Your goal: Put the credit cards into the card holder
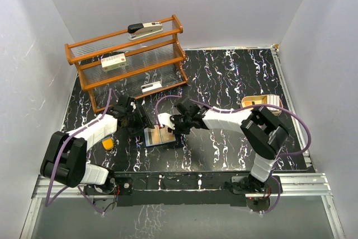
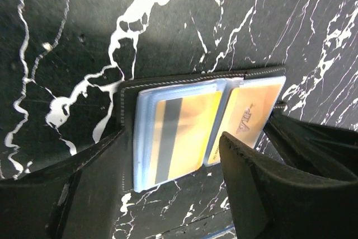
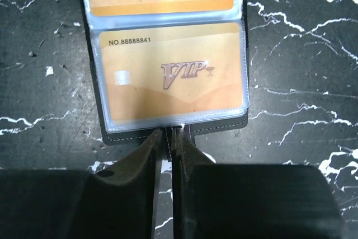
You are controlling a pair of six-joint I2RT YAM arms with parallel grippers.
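Note:
The open black card holder (image 1: 160,136) lies flat at the table's front, its clear pockets facing up. In the left wrist view, a yellow card with a dark stripe (image 2: 178,132) fills one pocket and a VIP card (image 2: 246,111) the other. My left gripper is open above the striped half, one finger at each side. At the holder's opposite edge, the fingertips of my right gripper are close together around a narrow black tab (image 3: 170,146); whether they grip it is unclear. The VIP card (image 3: 173,75) lies whole inside its pocket in the right wrist view.
A wooden three-tier rack (image 1: 128,54) stands at the back left, with a stapler (image 1: 145,29), a small box (image 1: 113,61) and another small item on it. At the right lies a yellow tray (image 1: 260,102). Clear table stretches between the holder and that tray.

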